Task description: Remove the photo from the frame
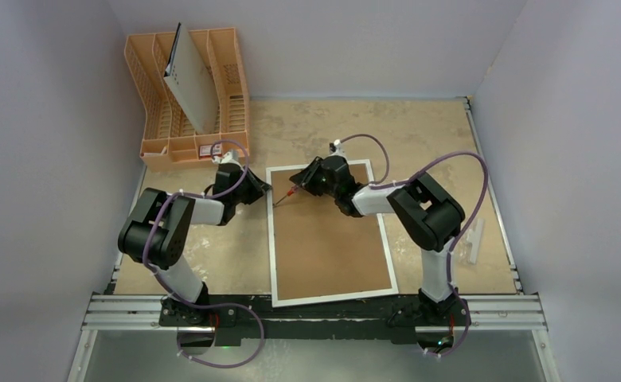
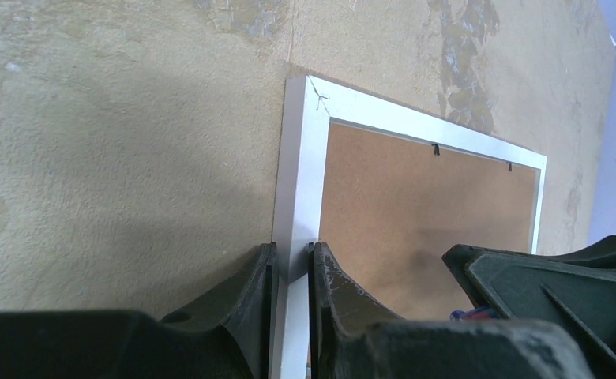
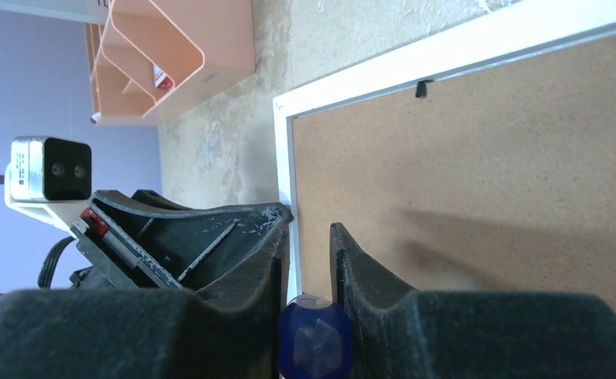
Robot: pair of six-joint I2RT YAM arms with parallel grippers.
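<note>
A white frame (image 1: 271, 255) lies on the table with its brown backing board (image 1: 327, 251) facing up and small dark tabs along its inner edge. My left gripper is at the frame's left bar near the far corner, fingertips on either side of it; how tightly they close is hard to tell. My right gripper (image 1: 307, 179) is shut on a screwdriver (image 1: 293, 190), whose blue handle (image 3: 314, 339) shows in the right wrist view; its shaft reaches down-left to the inner edge of the left bar.
An orange organiser (image 1: 156, 95) holding a white folder (image 1: 192, 87) stands at the back left. A small white bar (image 1: 474, 240) lies at the right edge. The back right of the table is clear. The frame's front end reaches the table's front edge.
</note>
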